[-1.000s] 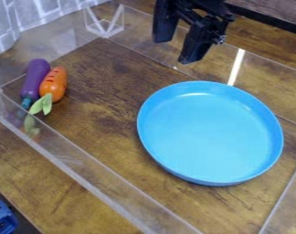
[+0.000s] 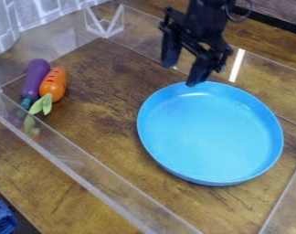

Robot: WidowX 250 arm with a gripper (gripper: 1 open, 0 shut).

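The black gripper (image 2: 195,60) hangs at the top centre, above the back of a large blue plate (image 2: 210,134), its fingers pointing down; whether they hold anything cannot be seen. On the left of the wooden table lie a purple eggplant (image 2: 34,79) and an orange carrot (image 2: 52,84) with pale green leaves, side by side.
The wooden table (image 2: 96,155) is bare between the vegetables and the plate. Clear plastic strips or walls run along the back and the left. A blue object (image 2: 2,218) shows at the bottom left corner.
The gripper has moved down and toward the front, closer to the back edge of the blue plate. The plate and vegetables have not moved.
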